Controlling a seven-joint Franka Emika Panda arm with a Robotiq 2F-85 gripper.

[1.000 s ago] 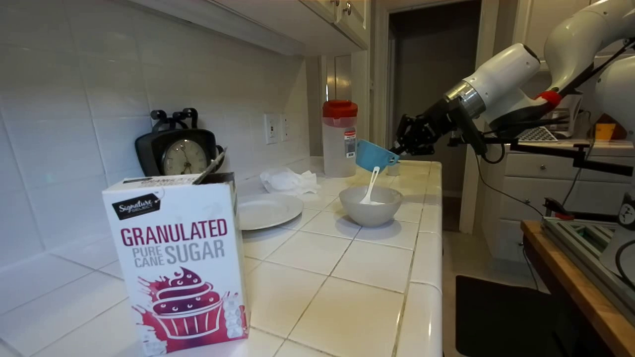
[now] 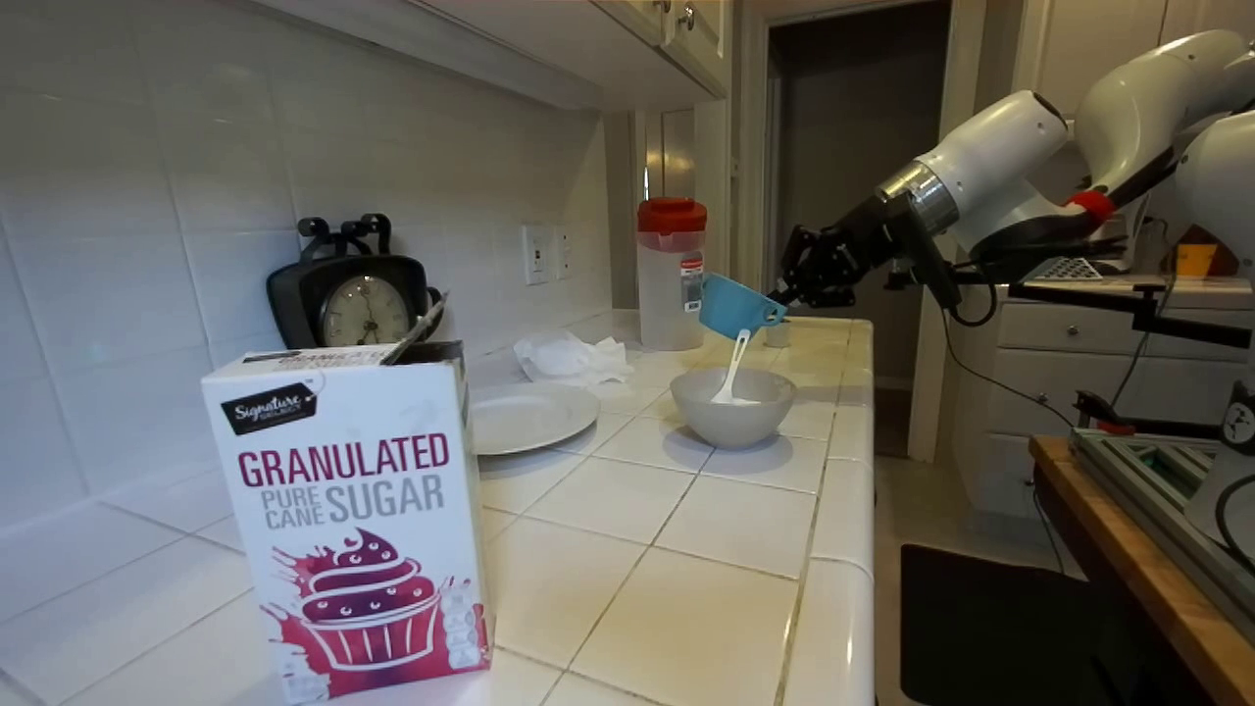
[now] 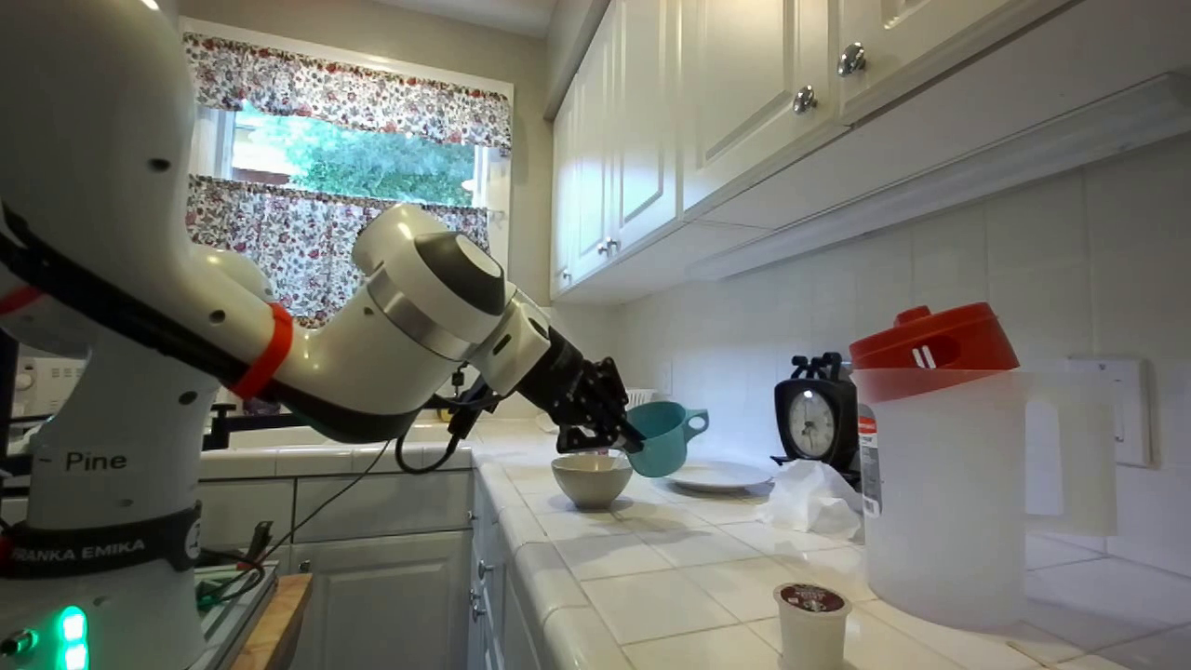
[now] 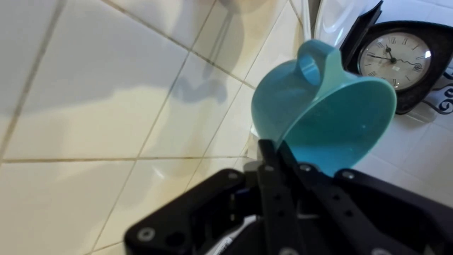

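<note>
My gripper is shut on the rim of a teal cup [image 4: 271,97], which hangs tilted above the counter. The cup's handle [image 3: 698,422] points away from the fingers, and its mouth faces partly toward the wrist camera; no contents show inside. In the first exterior view the blue-looking cup [image 2: 738,308] appears above a grey bowl [image 2: 706,414] with a white spoon [image 2: 734,367] leaning in it. From the other side, the cup [image 3: 661,441] shows to the right of the bowl [image 3: 593,482], clear of the tiles.
A sugar box [image 2: 353,529] stands at the near end. Along the wall are a white plate [image 2: 529,420], crumpled paper [image 2: 573,357], a black clock [image 2: 353,300] and a red-lidded pitcher [image 3: 949,480]. A small pod [image 3: 812,625] sits near the pitcher. Open tiles lie in front of the bowl.
Over the last second the cup has shifted very slightly to the left and down in the first exterior view, still in the gripper. The bowl and the other counter items have not moved.
</note>
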